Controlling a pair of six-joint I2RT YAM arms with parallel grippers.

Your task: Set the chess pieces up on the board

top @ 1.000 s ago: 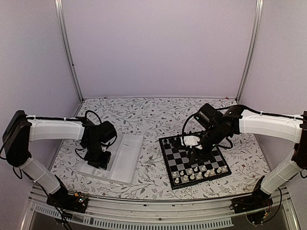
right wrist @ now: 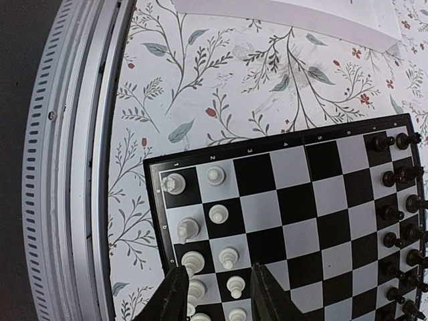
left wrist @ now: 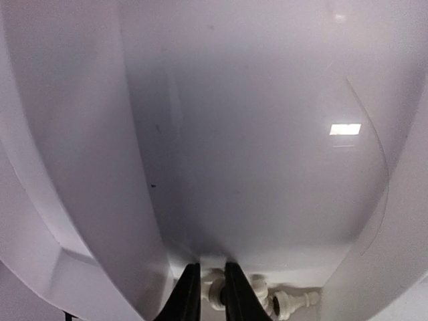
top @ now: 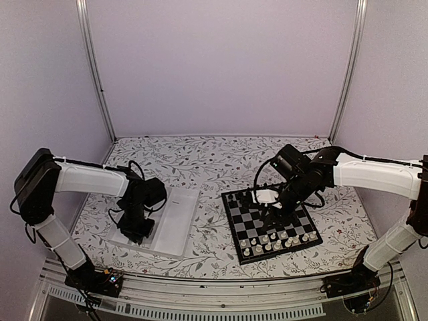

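Note:
My left gripper is down in the white tray point(top: 174, 231), part open, its fingers around or just over white pieces lying at the end of a compartment; one piece point(left wrist: 291, 304) lies on its side to the right. Whether anything is held is unclear. My right gripper hangs above the chessboard point(right wrist: 281, 200), part open, with nothing seen held between its fingers. White pieces point(right wrist: 215, 175) stand on ranks 1 and 2, dark pieces point(right wrist: 391, 212) on the opposite side.
The patterned table point(top: 200, 160) is clear behind the tray and board, with a gap between them. A metal rail point(right wrist: 80, 160) runs along the front edge; walls stand at the sides and back.
My left arm has moved forward toward the viewer and slightly right, lower into the tray. The right arm and the board look unchanged.

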